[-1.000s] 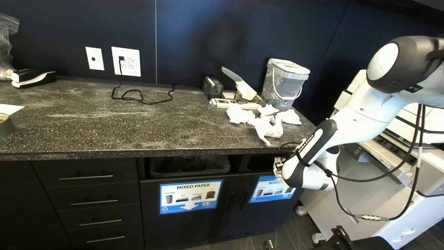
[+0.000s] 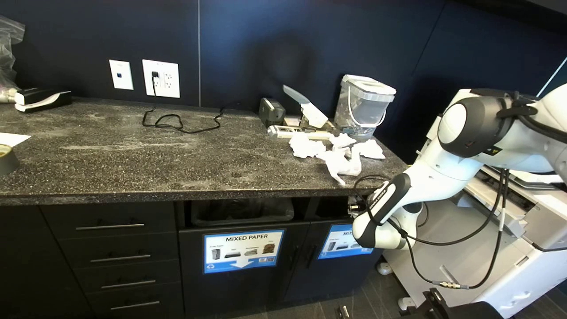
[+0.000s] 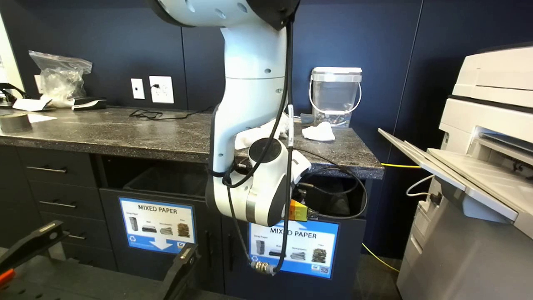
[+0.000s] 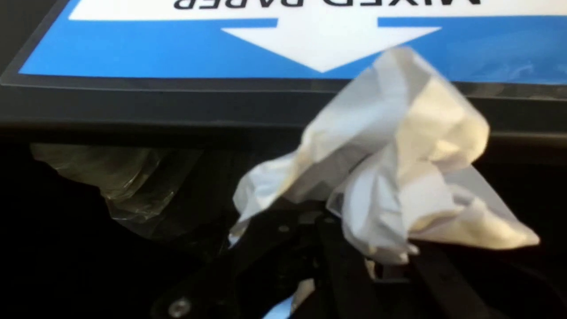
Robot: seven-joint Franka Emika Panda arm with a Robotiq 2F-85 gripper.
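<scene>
A crumpled white paper (image 4: 404, 175) fills the right middle of the wrist view, with my gripper shut on it; the dark fingers are partly covered by its folds. Behind the paper lies the dark opening of the right-hand bin compartment (image 3: 332, 197), below the counter edge. In exterior view 1 the hand is at the cabinet front by that opening, and the held paper hardly shows. Other crumpled papers (image 2: 340, 159) lie on the counter near its right end; one of them (image 3: 320, 131) also shows in exterior view 2.
The left bin opening (image 2: 242, 210) sits under the counter (image 2: 159, 159). A clear lidded bucket (image 2: 365, 103) and a paper stapler (image 2: 308, 109) stand at the back. A printer (image 3: 479, 140) is to the right. Black cables loop beside the hand.
The arm has moved forward and left, toward the cabinet's right bin opening. White paper showing at the hand a second ago is now mostly out of sight in exterior view 1. The counter papers look unchanged.
</scene>
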